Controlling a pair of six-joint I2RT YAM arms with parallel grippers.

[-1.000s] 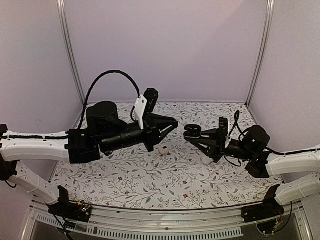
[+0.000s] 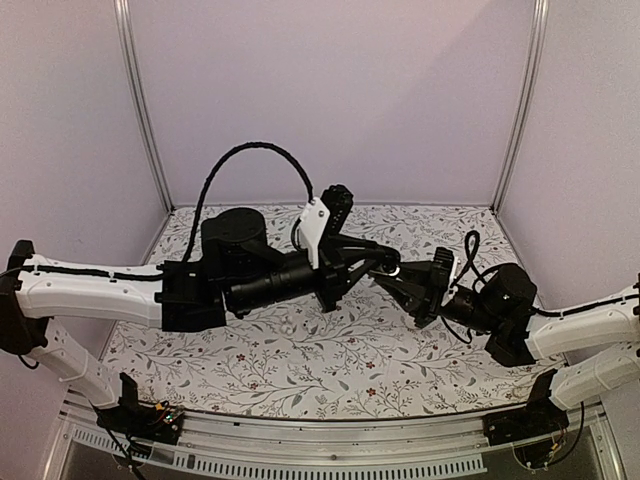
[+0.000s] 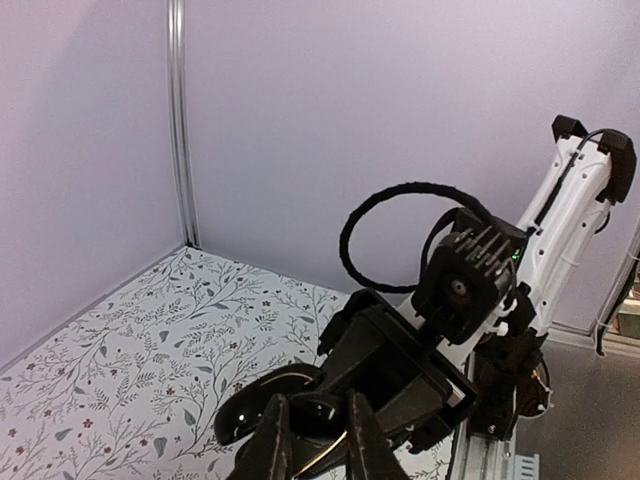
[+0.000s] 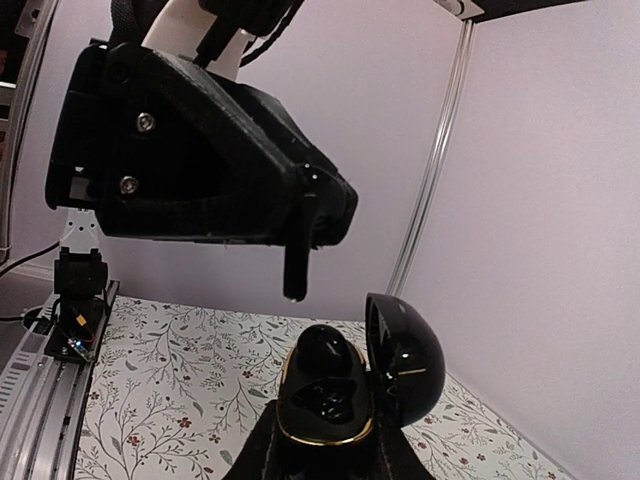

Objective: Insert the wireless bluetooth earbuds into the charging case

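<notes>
The black charging case (image 4: 325,390), gold-rimmed with its lid (image 4: 410,355) raised, is held in my right gripper (image 2: 385,275), which is shut on it. A glossy black shape sits in the case's top. My left gripper (image 2: 365,260) is right at the case from the left; in the right wrist view its fingertip (image 4: 297,260) hangs just above and left of the case. In the left wrist view the case (image 3: 315,415) shows between and behind the left fingers. Whether those fingers hold an earbud is hidden.
The patterned board (image 2: 300,370) below is mostly clear, walled at back and sides. Small pale items on it are largely hidden behind the left arm.
My left gripper has moved right, up to the case. The case and right gripper have shifted slightly.
</notes>
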